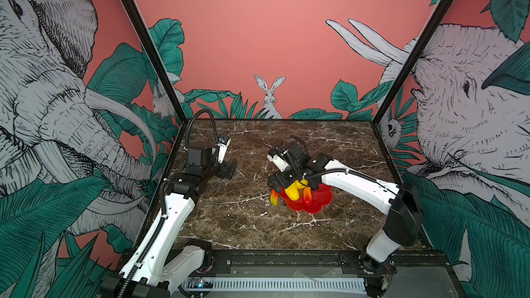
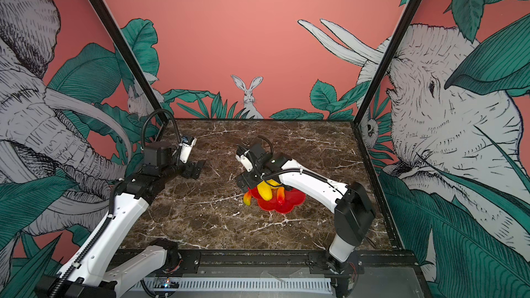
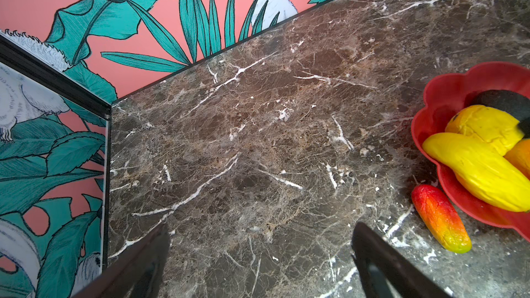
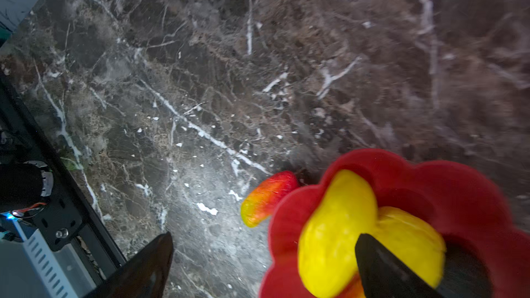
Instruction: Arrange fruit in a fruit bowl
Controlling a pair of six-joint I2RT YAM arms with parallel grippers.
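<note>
A red flower-shaped bowl [image 1: 320, 198] holds a long yellow fruit [image 3: 474, 171], a rounder yellow fruit [image 3: 477, 124], an orange-red fruit [image 1: 307, 197] and a dark fruit [image 3: 499, 99]. A red-yellow fruit [image 4: 267, 198] lies on the marble outside it, at its left side. My right gripper is open over the bowl's left part, nothing held, in the right wrist view. My left gripper stands open and empty above the table's left part, away from the bowl.
The marble table [image 1: 237, 220] is clear at left, back and front. Walls and black frame rails border it on left, right and back.
</note>
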